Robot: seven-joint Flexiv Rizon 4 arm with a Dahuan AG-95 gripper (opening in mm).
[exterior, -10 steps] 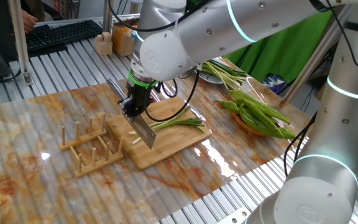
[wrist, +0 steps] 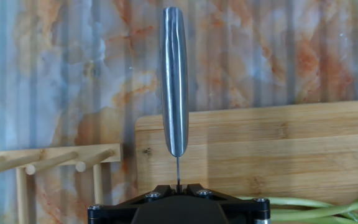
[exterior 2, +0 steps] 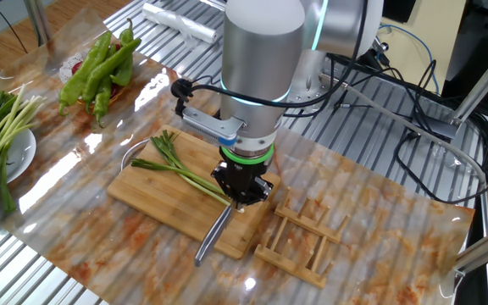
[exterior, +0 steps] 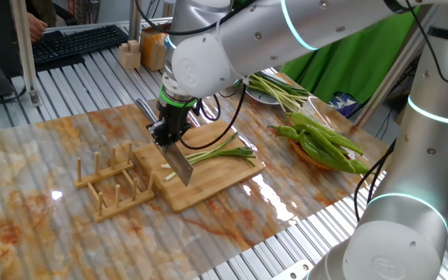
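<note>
My gripper (exterior: 167, 138) is shut on a kitchen knife, whose broad metal blade (exterior: 179, 163) hangs down over the cutting board (exterior: 197, 194) near its rack side. In the wrist view the knife's steel handle (wrist: 175, 81) points away from the gripper, and a thin strip of metal runs between the fingers. Green scallions (exterior 2: 172, 161) lie across the board, their pale ends close to the blade. Whether the blade's edge touches the board or the scallions I cannot tell.
Beside the board stands a wooden peg rack (exterior 2: 299, 246). Green peppers (exterior: 317, 144) fill a basket, and more scallions (exterior 2: 2, 140) lie on a white plate (exterior 2: 22, 151). The marbled mat (exterior: 37, 179) is clear at the left in exterior view 1.
The gripper and knife have shifted very slightly; the blade is a touch further left in exterior view 1. The board, scallions and rack have not moved.
</note>
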